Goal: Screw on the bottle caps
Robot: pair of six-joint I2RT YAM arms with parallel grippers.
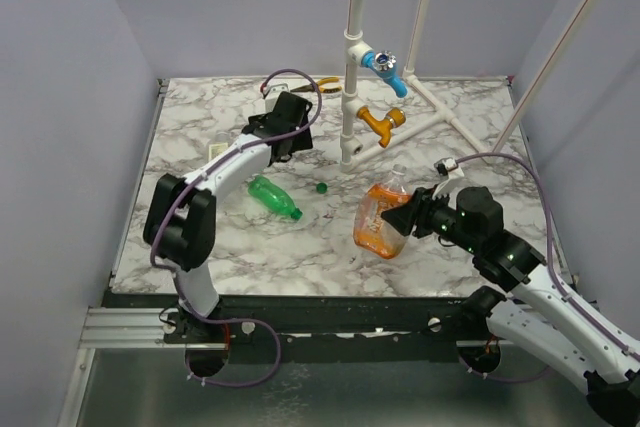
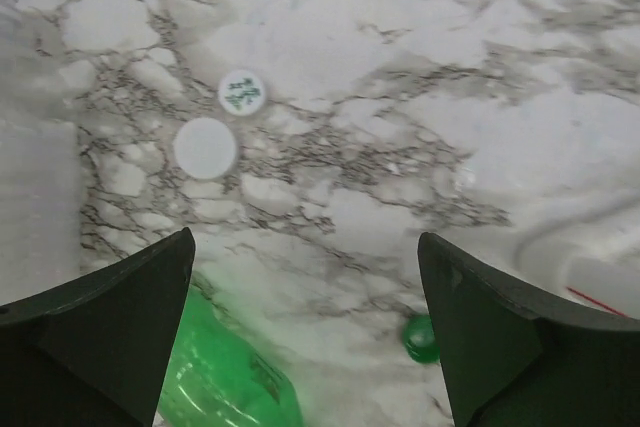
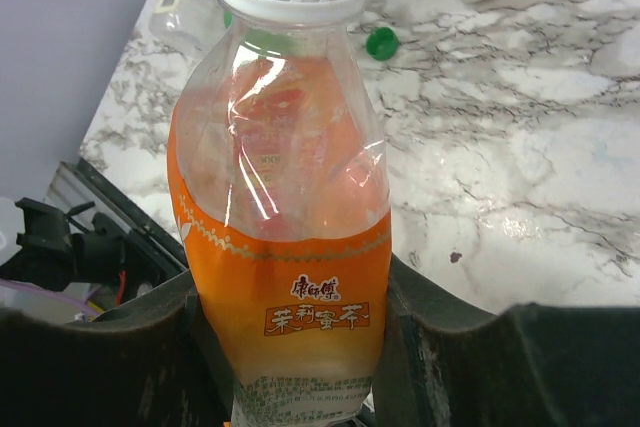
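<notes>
My right gripper is shut on the clear bottle with the orange label, held tilted above the table's right half. In the right wrist view its white neck ring and bare threads show; the mouth is cut off. Over the back left area, my left gripper is open. Beyond its fingers, the left wrist view shows a plain white cap and a green-printed white cap lying on the marble. A green cap rests beside the lying green bottle.
White piping with a blue tap and orange tap stands at centre back. Pliers lie behind the left gripper. A clear bottle is partly hidden by the left arm. The front middle is free.
</notes>
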